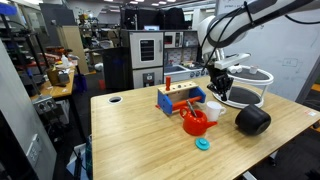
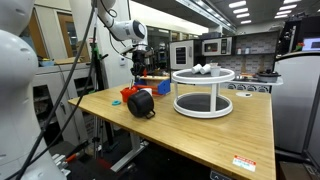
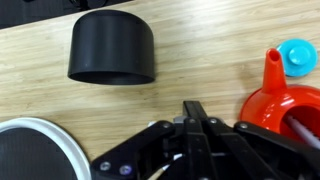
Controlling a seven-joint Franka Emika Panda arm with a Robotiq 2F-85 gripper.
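My gripper points down over the wooden table, its fingers together and nothing showing between them. Under it, a white mug [image 1: 215,110] stands between the red pot and the black pot; the gripper mostly hides it in the wrist view. The red spouted pot [image 3: 288,108] is to the right there, with something slender inside. At the upper left of that view is a black pot [image 3: 112,48], lying on its side. A small turquoise disc [image 3: 296,57] lies flat near the red spout.
A blue toolbox-like case [image 1: 166,102] with red parts stands behind the red pot. The white round two-tier stand [image 2: 203,75] rises close to the arm. Free table surface [image 1: 130,135] spreads at the left in exterior view 1.
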